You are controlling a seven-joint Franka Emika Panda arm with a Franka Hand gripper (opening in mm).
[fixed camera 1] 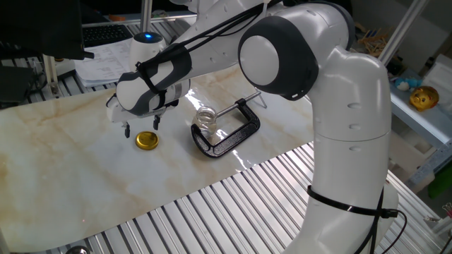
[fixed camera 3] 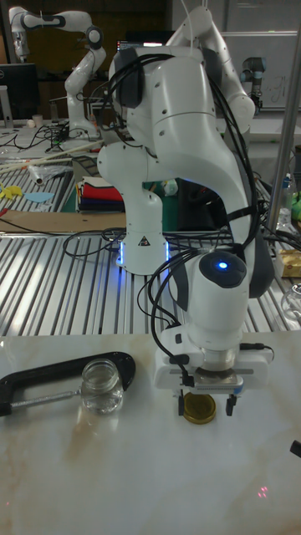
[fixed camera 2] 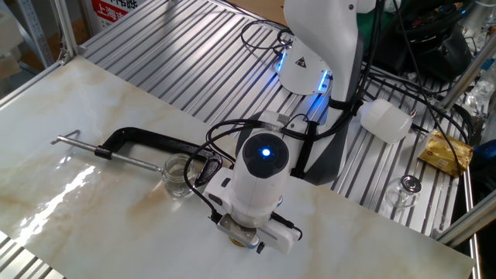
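Note:
A round gold lid [fixed camera 1: 147, 140] lies flat on the marble-patterned tabletop. Above it hangs my gripper [fixed camera 1: 142, 129], open, its two dark fingers spread apart with only air between them. From the front, in exterior view 3, the lid [fixed camera 3: 200, 409] shows between and behind the fingertips of the gripper [fixed camera 3: 206, 406]. In exterior view 2 my hand covers most of the lid. A clear glass jar [fixed camera 3: 102, 387] with an open mouth stands upright, held in a black C-clamp [fixed camera 1: 229, 143] that lies on the table; the clamp's screw reaches the jar's side.
The marble-patterned tabletop [fixed camera 1: 63, 176] is free around the lid. Beyond its edge runs a slatted metal surface [fixed camera 2: 178, 62]. On the slats stand a small glass jar [fixed camera 2: 403, 191], a white container [fixed camera 2: 385, 122] and a gold packet [fixed camera 2: 446, 152]. Papers [fixed camera 1: 106, 63] lie behind the table.

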